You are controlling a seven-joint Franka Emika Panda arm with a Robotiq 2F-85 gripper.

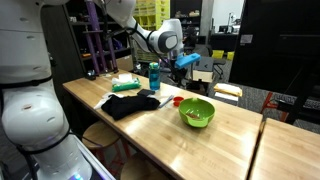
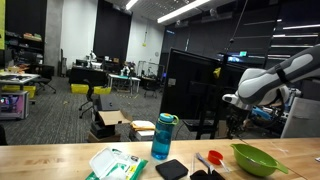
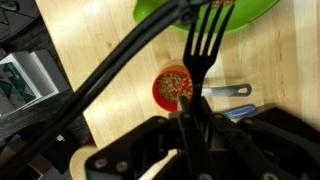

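Note:
A black fork is clasped in my shut gripper, its tines toward the top of the wrist view. Beneath the gripper in that view is a red cup partly filled with small brownish bits. Beyond the tines lies the green bowl, only partly in frame. In exterior view 1 the arm reaches in from the upper left above the table, near the red cup and the green bowl. The finger contact on the fork is dark and hard to make out.
A metal utensil lies beside the cup. To the left stand a blue bottle and a green-and-white packet. Dark cloth-like items lie in front of them. The table's right part is bare.

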